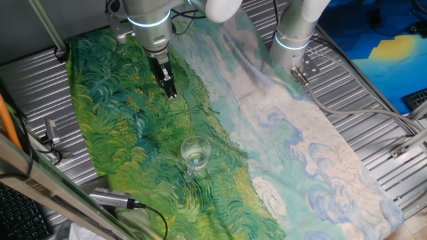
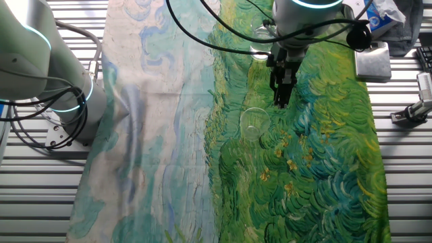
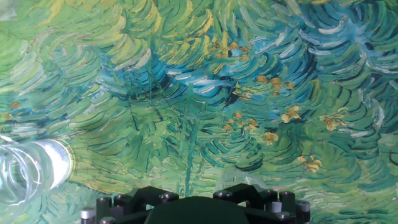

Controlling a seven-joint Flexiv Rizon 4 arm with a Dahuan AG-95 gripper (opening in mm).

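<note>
A clear glass cup [image 1: 195, 156] with a handle stands on the green part of the patterned cloth. In the wrist view the glass cup [image 3: 37, 168] is cut off by the left edge, and the second exterior view shows the cup [image 2: 260, 42] partly behind the arm and cables. A faint, clear round object [image 2: 254, 124] lies on the cloth beside the gripper. My gripper [image 1: 171, 97] points down above the green cloth, apart from the cup. At the bottom of the wrist view, the gripper's [image 3: 196, 198] linkages are spread, with nothing seen held between; its fingertips are hard to make out.
The painted cloth [image 1: 307, 160] covers the slatted metal table, wide and bare on its pale side. The arm's base [image 1: 290, 47] stands at the pale edge. A small metal device [image 1: 115, 199] with a cable sits by the green edge. Loose cables [image 2: 223, 46] hang around the arm.
</note>
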